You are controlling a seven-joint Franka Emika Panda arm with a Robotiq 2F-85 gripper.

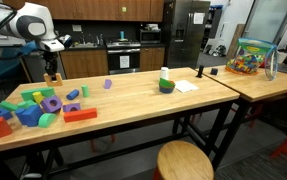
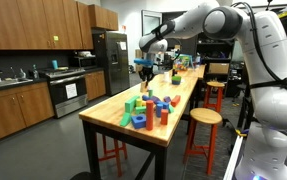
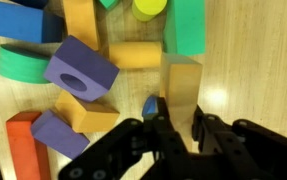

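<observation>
An orange-tan wooden block (image 3: 183, 82) sticks out from between the fingers of my gripper, which is shut on it. In exterior view 1 the gripper (image 1: 51, 68) is at the far left part of the table, behind the pile of blocks, and the held block (image 1: 50, 78) points downward. Whether its lower end touches anything, I cannot tell. Below it in the wrist view lie a purple arch block (image 3: 81, 68), an orange cylinder (image 3: 135, 55), a green block (image 3: 186, 25) and a yellow-orange block (image 3: 86, 113).
Nearer the front of the table (image 1: 133, 105) lie a long red block (image 1: 80, 115) and blue blocks (image 1: 29, 115). A green bowl (image 1: 166, 87) and a white sheet (image 1: 185, 86) sit farther right. Bare wood spreads across the middle. A kitchen stands behind the table.
</observation>
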